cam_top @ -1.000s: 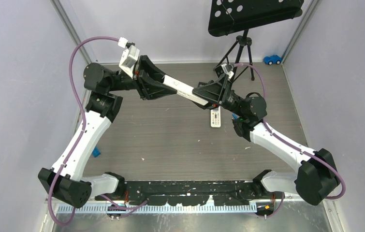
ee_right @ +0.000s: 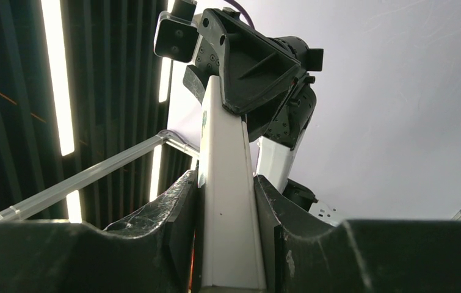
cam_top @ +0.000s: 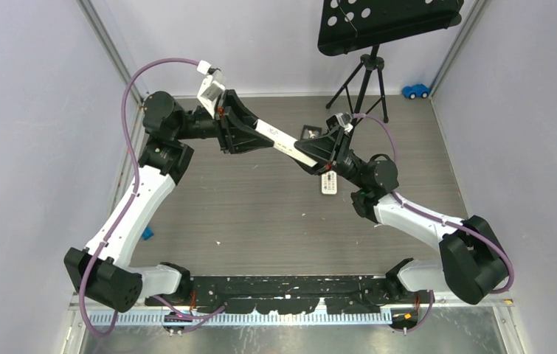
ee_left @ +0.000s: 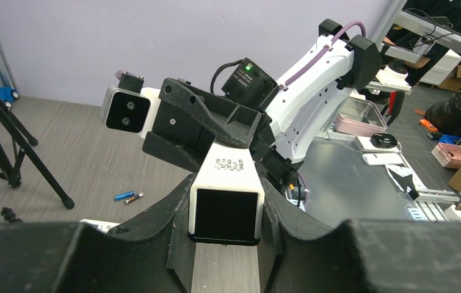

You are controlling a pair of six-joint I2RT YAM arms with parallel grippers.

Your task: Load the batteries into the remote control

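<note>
A long white remote control [cam_top: 281,140] hangs slanted above the floor between my two grippers. At its upper left end, my left gripper [cam_top: 263,138] is shut on it; at its lower right end, my right gripper [cam_top: 308,156] is shut on it too. Small print and a dark end face show on the remote [ee_left: 226,168] in the left wrist view. Its plain white side [ee_right: 230,201] runs between the right gripper's fingers in the right wrist view. Two batteries, one blue [ee_left: 124,195] and one dark with a coppery end [ee_left: 134,198], lie on the floor.
A second white remote with buttons [cam_top: 329,184] lies on the floor below my right gripper. Behind it is a small dark item [cam_top: 310,132], partly hidden. A black stand [cam_top: 369,74] and a blue toy car [cam_top: 415,91] are at the back. The floor's front middle is mostly clear.
My left gripper has shifted right and slightly down with the held remote. The right arm's elbow has swung left, while its gripper has moved only a little. Both grippers stay shut on the remote.
</note>
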